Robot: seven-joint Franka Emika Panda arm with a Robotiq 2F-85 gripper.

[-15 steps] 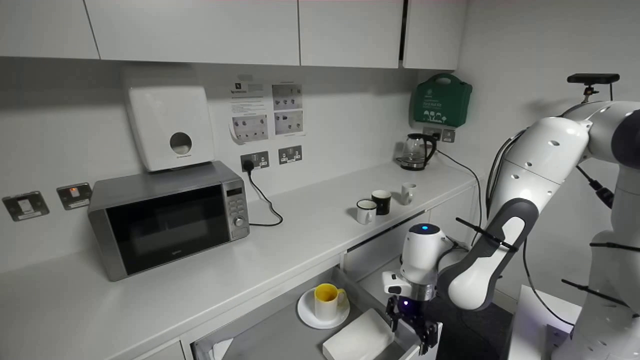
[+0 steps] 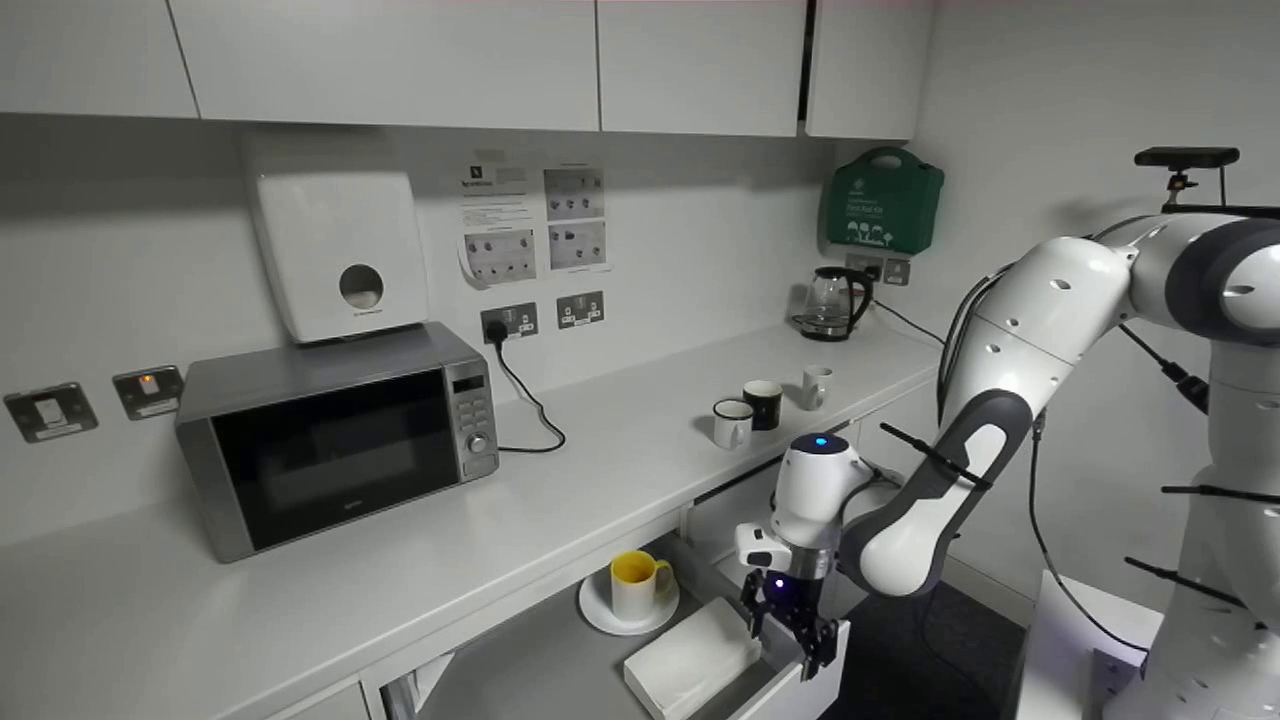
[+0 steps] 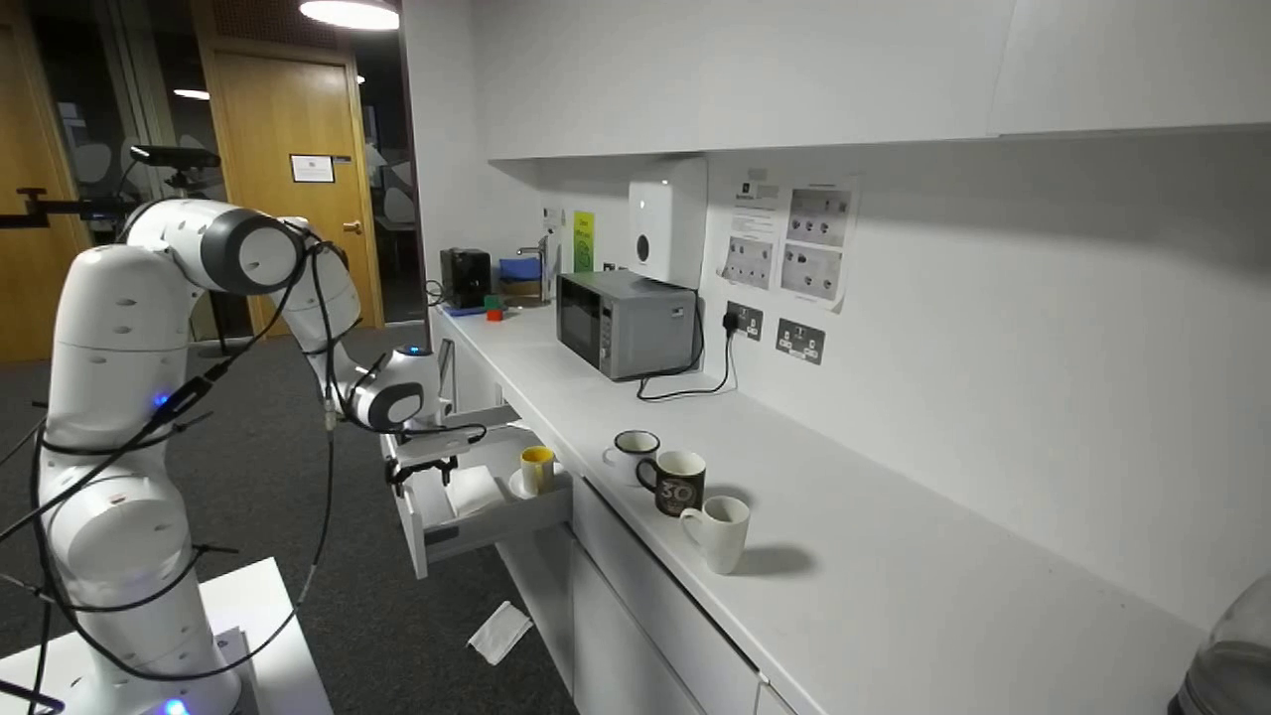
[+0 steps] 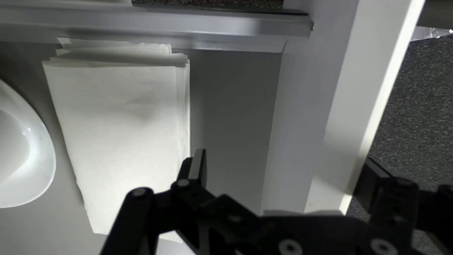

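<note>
An open drawer [image 2: 528, 660] juts out below the counter, its front panel [image 4: 335, 140] seen from above in the wrist view. My gripper straddles that panel with its fingers wide apart: one finger [image 4: 197, 168] is inside the drawer, the other [image 4: 371, 182] outside. The outer finger appears close to or touching the panel's outer face. Inside the drawer lie a stack of white paper towels [image 4: 119, 131] and a white saucer [image 4: 40, 165]. A white mug with a yellow inside [image 2: 633, 588] stands on the saucer.
Three mugs, one of them black [image 3: 679, 483], stand on the counter [image 3: 858, 572] near its front edge. Further along are a microwave [image 2: 348, 438] and a glass kettle [image 2: 831, 306]. White paper [image 3: 500, 632] lies on the floor below the drawer.
The drawer has slid inward toward the cabinet, carrying the mug, saucer and towels with it. My arm and gripper have moved the same way, still astride the front panel.
</note>
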